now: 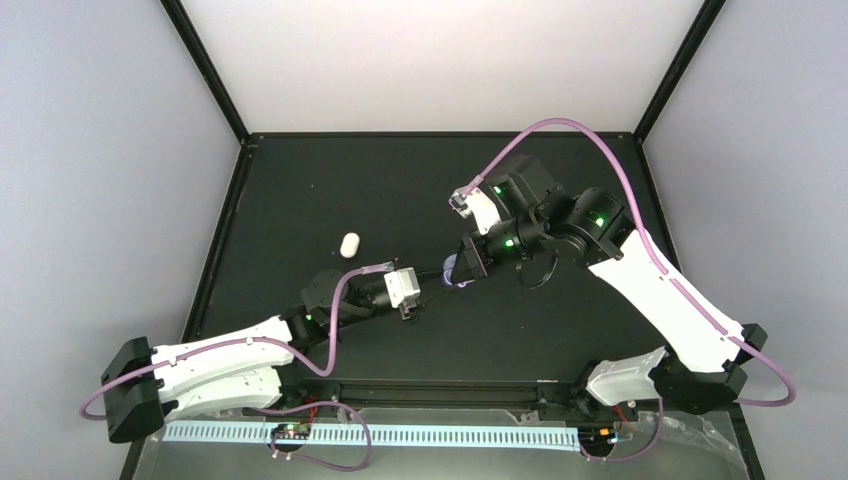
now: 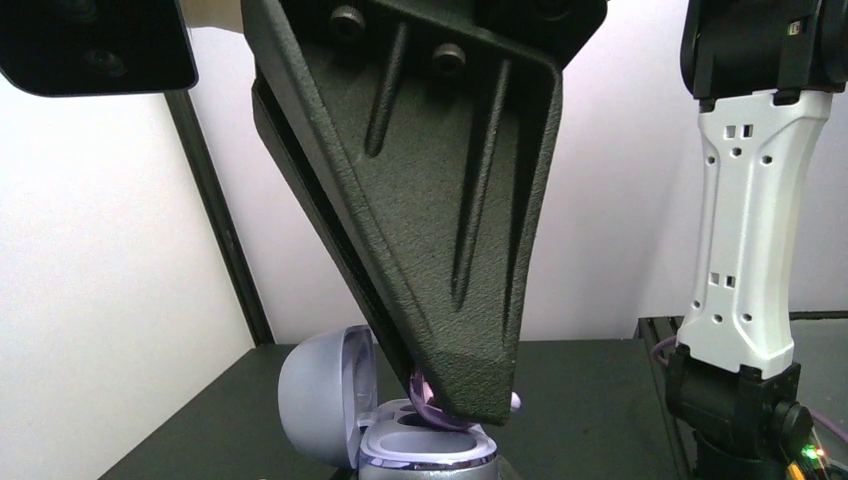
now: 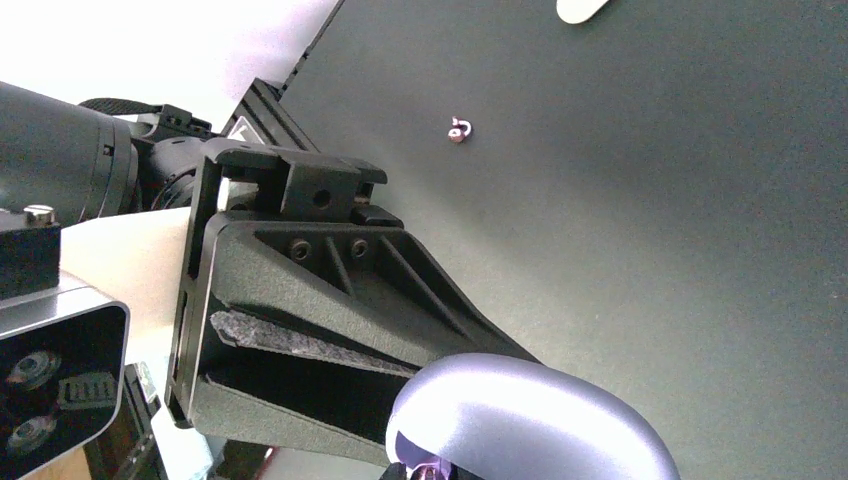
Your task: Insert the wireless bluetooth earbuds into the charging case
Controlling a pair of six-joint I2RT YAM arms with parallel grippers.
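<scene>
The lavender charging case [image 2: 320,400], lid open, is held up by my left gripper [image 1: 440,285], which is mostly hidden under it in the left wrist view. My right gripper [image 1: 460,268] is over the case, its fingertips at a pink earbud [image 2: 430,400] at the slots; how firmly they hold it is unclear. In the right wrist view the lid [image 3: 530,420] hides the fingertips. A second pink earbud [image 3: 459,130] appears small on the dark mat.
A white oval object [image 1: 350,245] lies on the mat left of the grippers. The back of the mat [image 1: 340,170] is clear.
</scene>
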